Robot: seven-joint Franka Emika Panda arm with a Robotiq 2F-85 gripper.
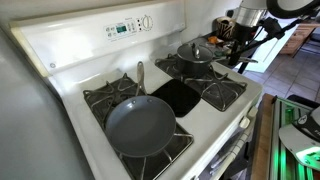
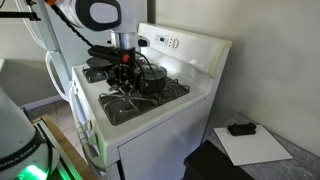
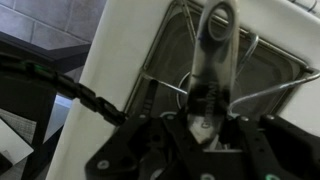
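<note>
A lidded dark pot (image 1: 200, 56) rests on the rear burner in exterior view 1; in exterior view 2 the pot (image 2: 151, 78) is just beyond my gripper (image 2: 124, 74). My gripper looks shut beside the pot, above the stove. In the wrist view a grey handle with a hole at its end (image 3: 212, 75) stretches up from the gripper over a burner grate. Whether this handle passes between the fingers or only lies by them cannot be told. A grey frying pan (image 1: 141, 124) sits on the nearer burners, its handle toward the control panel.
A black square plate (image 1: 181, 97) lies between the burners on the white stove (image 1: 207, 122). The front-right burner grate (image 1: 222, 94) is bare. Behind rises the control panel (image 1: 130, 28). White paper with a small dark object (image 2: 243, 129) lies right of the stove.
</note>
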